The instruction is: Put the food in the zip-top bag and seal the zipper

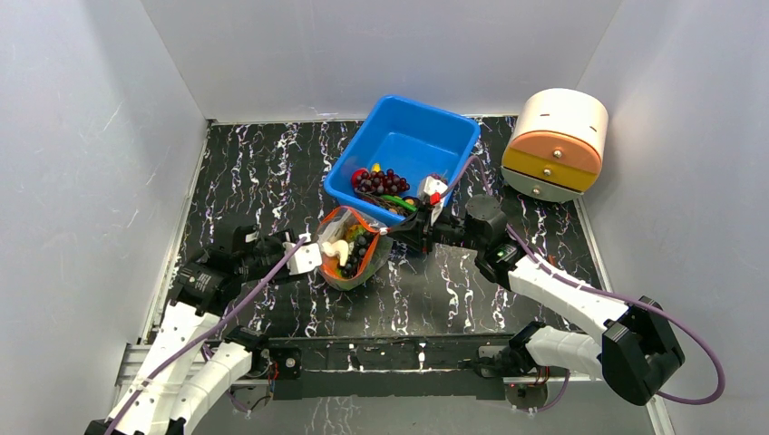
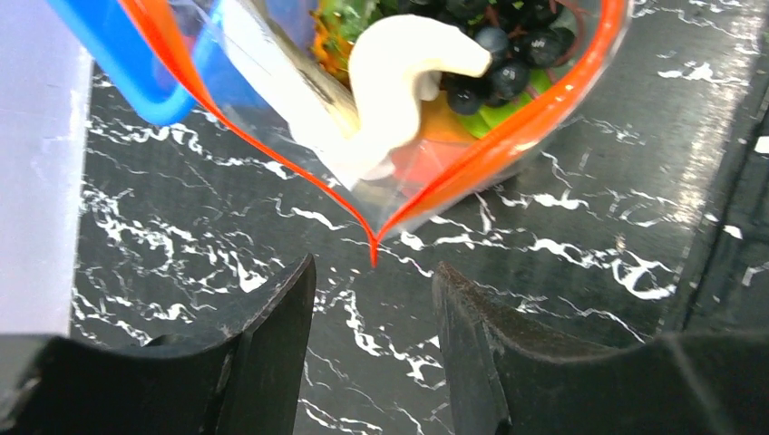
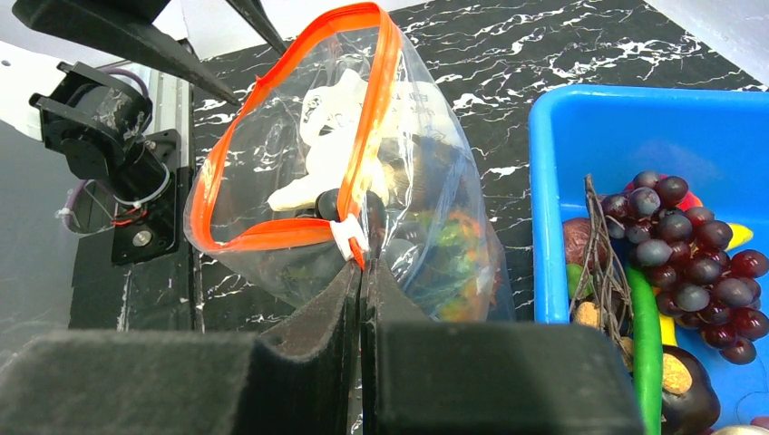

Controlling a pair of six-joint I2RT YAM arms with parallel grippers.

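Note:
The clear zip top bag [image 1: 365,276], with an orange zipper rim [image 3: 374,118], stands with its mouth wide open. In it lie a pale curved food piece [image 2: 390,86], dark grapes [image 2: 508,54] and other food. My right gripper is shut on the orange zipper end, right by the white slider [image 3: 348,236]. On the opposite side, my left gripper is open, and the bag's other orange corner [image 2: 373,245] sits just ahead of the gap between its fingertips, with nothing gripped.
Behind the bag stands a blue bin [image 1: 426,131] holding red grapes [image 3: 698,263], a green pod [image 3: 646,344] and other food. A small drawer box [image 1: 555,136] is at the back right. Bare marble table [image 1: 263,168] shows at the back left and in front.

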